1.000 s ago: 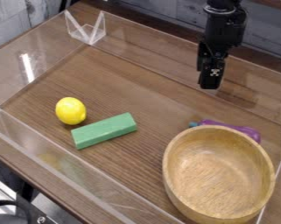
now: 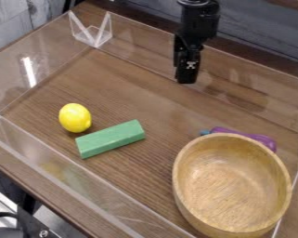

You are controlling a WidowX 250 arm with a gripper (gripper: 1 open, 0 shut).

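The black arm reaches down from the top centre of the camera view, its gripper [image 2: 186,69] hanging over the bare upper middle of the wooden table. Whether the fingers are apart or together is too small to tell. In the lower left lie a yellow lemon-shaped object [image 2: 74,117] and a green block [image 2: 109,138]. A wide tan bowl [image 2: 232,186] fills the lower right, with a purple object [image 2: 260,142] partly hidden behind its rim.
A clear wire-like holder [image 2: 93,30] stands at the upper left. Clear walls edge the table [image 2: 138,93]. The centre of the surface is free.
The gripper has moved steadily left, from the upper right toward the upper middle. The objects on the table have not moved.
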